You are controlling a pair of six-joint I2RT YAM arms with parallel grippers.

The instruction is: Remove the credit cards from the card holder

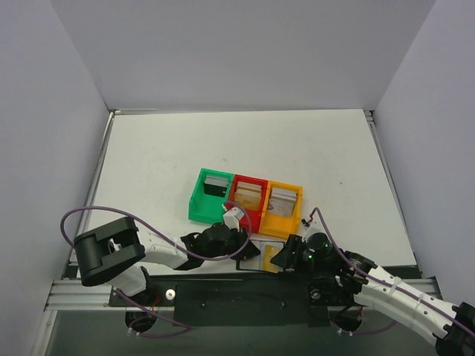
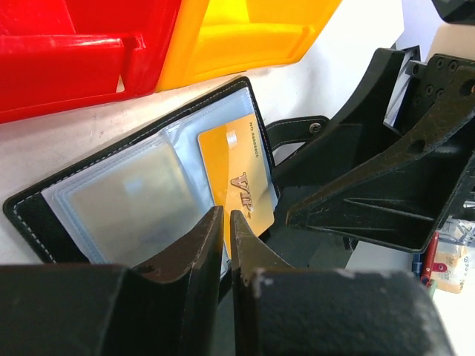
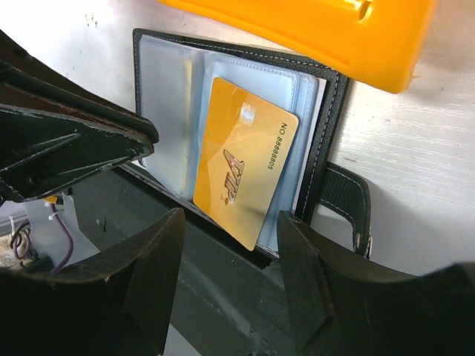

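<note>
An open black card holder (image 3: 328,111) with clear sleeves lies at the table's front edge. An orange card (image 3: 241,156) marked VIP sits on its sleeve. My left gripper hangs over the holder near the card, its fingertips close together; nothing shows clearly between them. My right gripper stands open at the card's lower end, fingers on either side, not visibly holding it. In the right wrist view the left gripper covers the holder's left corner.
Green (image 1: 199,200), red (image 1: 249,222) and yellow (image 1: 280,226) bins holding card-like items stand just behind the holder. The back of the table is clear. The two arms are close together at the front.
</note>
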